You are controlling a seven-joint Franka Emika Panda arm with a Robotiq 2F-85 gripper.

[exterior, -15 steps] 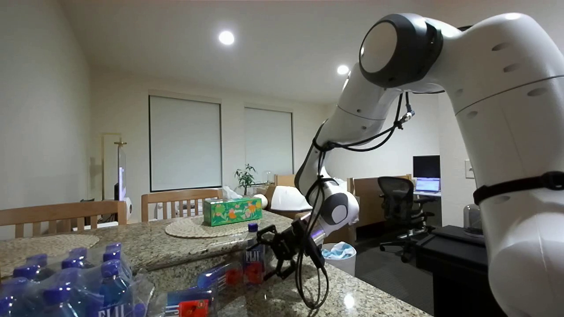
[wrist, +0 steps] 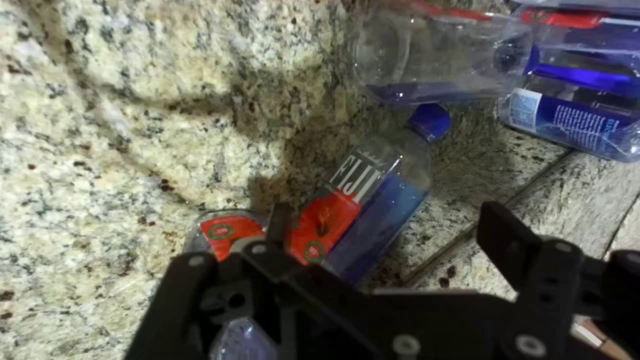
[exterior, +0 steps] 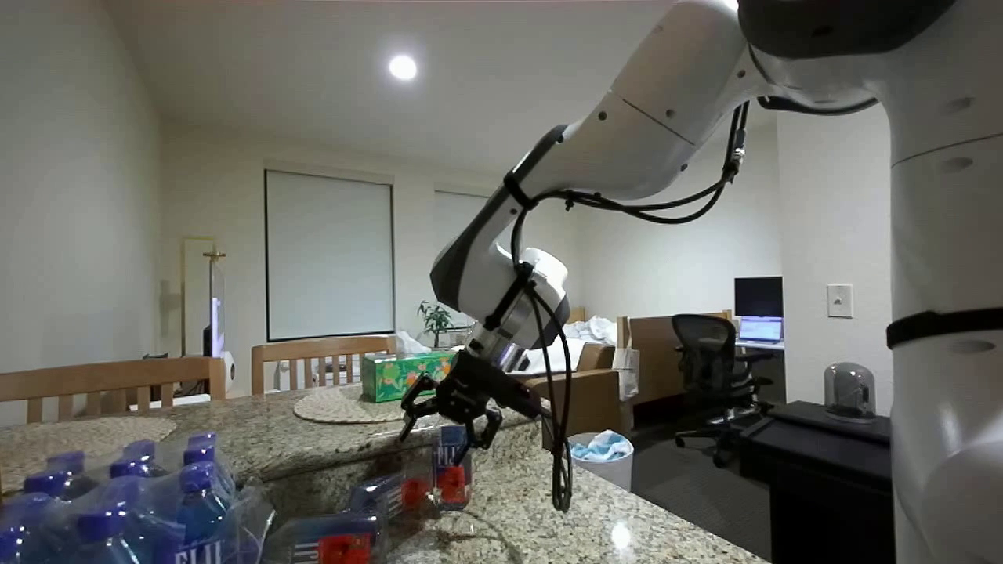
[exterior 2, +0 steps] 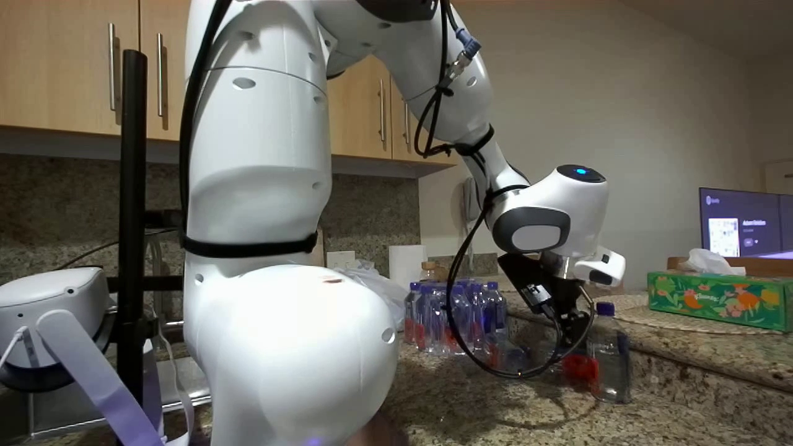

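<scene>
A clear FIJI bottle (exterior: pixel 453 475) stands upright on the granite counter, its upper part covered by my gripper (exterior: pixel 442 443). Exterior view 2 shows this bottle (exterior 2: pixel 614 364) with its blue cap near the counter step. Another FIJI bottle (wrist: pixel 363 198) lies on its side; in the wrist view it runs diagonally across the gap between my open fingers, apparently below them. At the lower left there, a red label (wrist: pixel 231 231) on clear plastic shows partly behind a finger. Nothing appears gripped. How far the fingers are from the upright bottle cannot be told.
More bottles (wrist: pixel 444 57) lie at the upper right of the wrist view. A wrapped pack of bottles (exterior: pixel 122 512) stands at the left. The raised granite ledge (exterior: pixel 273 428) carries a woven mat and a tissue box (exterior: pixel 385 377). Counter toward the right (exterior: pixel 583 517) is clear.
My arm has swung left and the gripper has tilted downward, going from the right side of the upright bottle to over its top. The bottles look unmoved.
</scene>
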